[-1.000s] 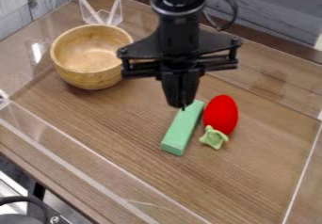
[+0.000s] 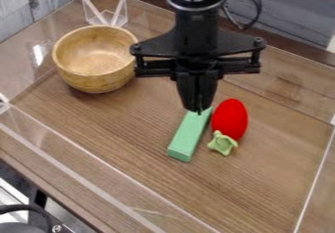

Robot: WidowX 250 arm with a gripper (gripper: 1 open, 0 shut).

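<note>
My gripper (image 2: pixel 198 105) hangs over the middle of the table, its lower tip just above a light green rectangular block (image 2: pixel 186 144). I see nothing held in it, and it looks shut. To the right of the block lies a red oval object (image 2: pixel 230 119), with a small pale green piece (image 2: pixel 222 143) at its lower end. A wooden bowl (image 2: pixel 89 69) sits at the upper left. The arm hides part of the table behind it.
The wooden table (image 2: pixel 118 168) is clear at the lower left, lower middle and right. Its edge runs along the back, and dark cables show at the bottom left corner.
The gripper and arm have shifted slightly to the right. The objects on the table look unmoved.
</note>
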